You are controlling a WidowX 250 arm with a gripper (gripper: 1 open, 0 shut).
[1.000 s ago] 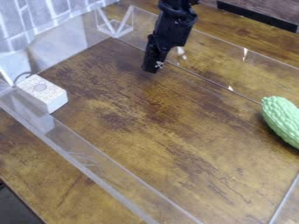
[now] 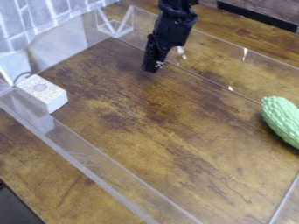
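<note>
The black robot arm reaches in from the top centre, its gripper (image 2: 153,61) low near the back of a clear-walled enclosure, shut as far as shows, with nothing visible between its fingers. A white speckled block (image 2: 42,93) lies at the left side, apart from the gripper. A green bumpy object (image 2: 281,120), like a bitter melon, lies at the right edge.
The wooden floor (image 2: 152,149) between the block and the green object is clear. Transparent walls run around it. A grey-white quilted surface (image 2: 52,26) is at the back left.
</note>
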